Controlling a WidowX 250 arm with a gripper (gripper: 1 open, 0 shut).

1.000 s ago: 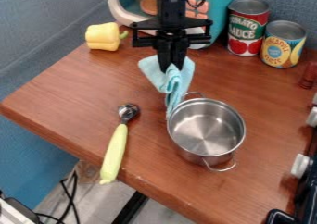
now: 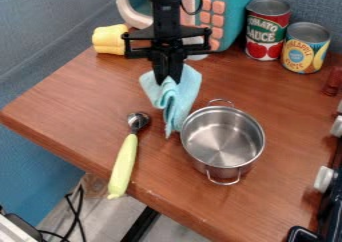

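My black gripper (image 2: pixel 168 74) is over the middle of the wooden table, shut on a light blue cloth (image 2: pixel 178 98), which hangs from its fingers down beside the left rim of a steel pot (image 2: pixel 223 144). To the left of the pot lies a scoop with a pale yellow handle (image 2: pixel 123 166) and a metal head.
A turquoise toy appliance (image 2: pixel 231 21) stands at the back, with a red can (image 2: pixel 265 30) and a yellow can (image 2: pixel 305 49) to its right. A yellow object (image 2: pixel 110 40) sits at back left. Black equipment (image 2: pixel 325 216) is at the right edge. The left table area is clear.
My gripper has moved left with the cloth, which now hangs a little further left of where it was.
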